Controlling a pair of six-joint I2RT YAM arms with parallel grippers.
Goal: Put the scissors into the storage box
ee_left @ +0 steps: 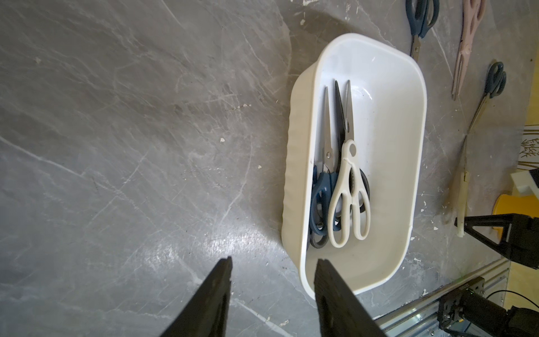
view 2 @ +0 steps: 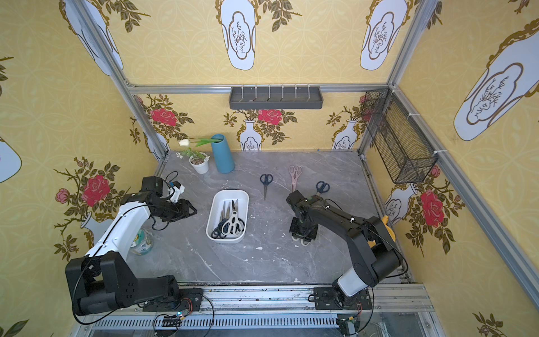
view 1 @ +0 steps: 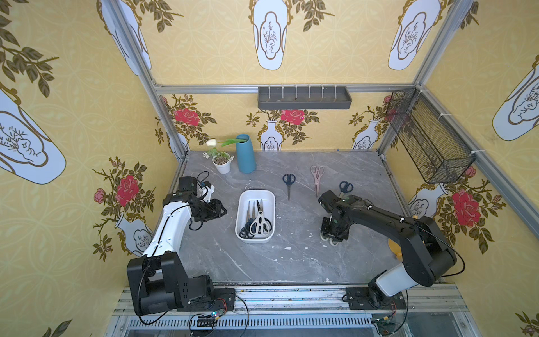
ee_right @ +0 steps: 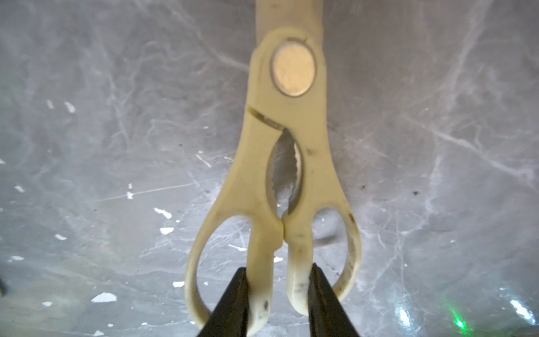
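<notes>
Cream-handled scissors (ee_right: 292,134) are pinched at their two inner handle bars between the fingers of my right gripper, the blades running out of the top of that view. From the side they show as a thin cream strip (ee_left: 463,196). The white storage box (view 1: 240,216) holds several scissors, a white-handled pair (ee_left: 349,196) lying on top of dark-blue ones (ee_left: 321,196). My left gripper is open and empty, to the left of the box. My right gripper (view 1: 333,231) is to the right of the box.
On the table behind lie dark-blue scissors (view 1: 288,179), pink scissors (view 1: 317,175) and another dark-blue pair (view 1: 345,186). A teal vase (view 1: 246,157) and a potted plant (view 1: 222,163) stand at the back left. Between box and right gripper the table is clear.
</notes>
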